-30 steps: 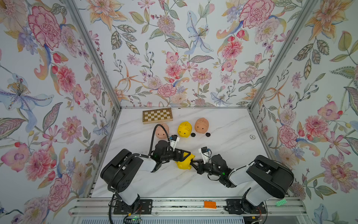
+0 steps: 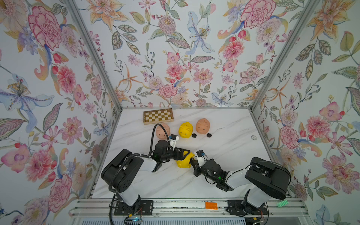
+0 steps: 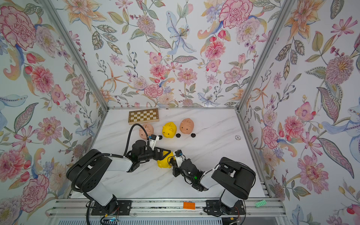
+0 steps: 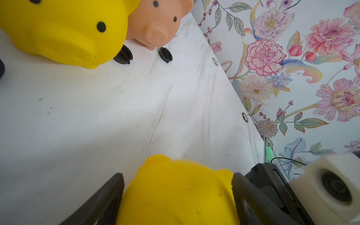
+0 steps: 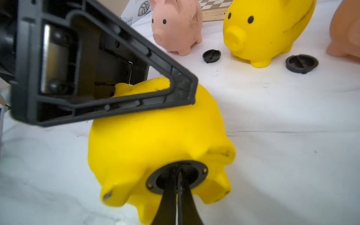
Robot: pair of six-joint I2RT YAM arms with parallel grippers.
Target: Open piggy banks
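A yellow piggy bank (image 5: 161,135) is tilted over near the middle front, its belly and feet toward my right arm. My left gripper is shut around its body, one finger on either side; one finger (image 5: 183,90) also shows in the right wrist view. In the belly sits a black round plug ring (image 5: 154,183) with a dark middle. My right gripper is shut, its tips at that middle. Whether a thin ridge lies between them cannot be seen. Behind stand another yellow piggy bank (image 2: 185,129) and two pink piggy banks (image 2: 202,126) (image 2: 163,131).
Loose black plugs (image 5: 301,63) (image 5: 211,55) lie in front of the standing banks. A checkered board (image 2: 158,115) is at the back left. The table's right side (image 2: 240,138) is clear.
The held yellow bank has shifted slightly left and up with the left gripper.
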